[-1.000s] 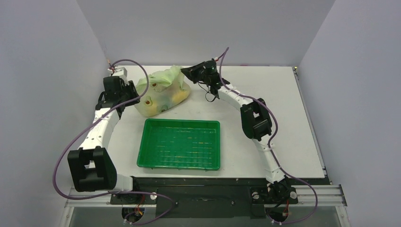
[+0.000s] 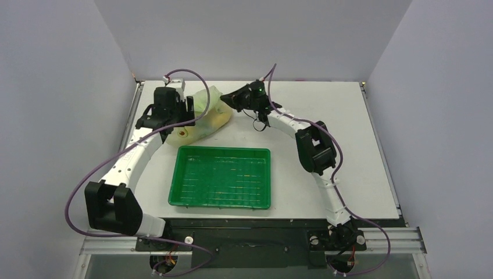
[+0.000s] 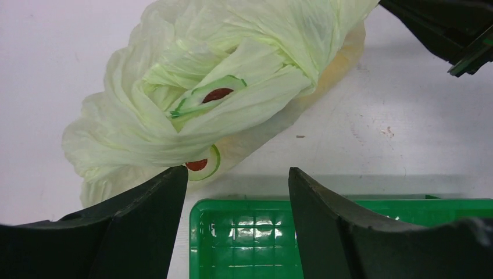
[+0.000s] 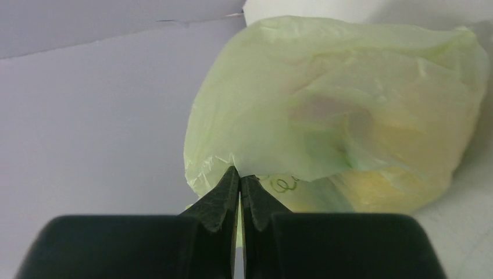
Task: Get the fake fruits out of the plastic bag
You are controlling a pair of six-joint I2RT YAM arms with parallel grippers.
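Observation:
The pale green, see-through plastic bag (image 2: pixel 216 96) (image 3: pixel 279 29) lies at the back left of the table, fruits showing through it. Two printed shapes with a dark centre and green rim can be made out, an upper one (image 3: pixel 218 94) among the folds and a lower one (image 3: pixel 204 164) near the bag's front. Over the bag's left part is my left gripper (image 2: pixel 190 111), open, nothing between its fingers. My right gripper (image 2: pixel 222 98) is shut on the raised edge of the plastic bag (image 4: pixel 250 116) at its right side.
An empty green basket (image 2: pixel 221 149) (image 3: pixel 244 204) stands just in front of the bag. The right half of the white table (image 2: pixel 349 145) is bare. Grey walls (image 2: pixel 256 40) close off the back and sides.
My left gripper has swung right from the bag's left edge to over the bag. The bag's raised top has shifted and sagged. My right gripper has moved only slightly.

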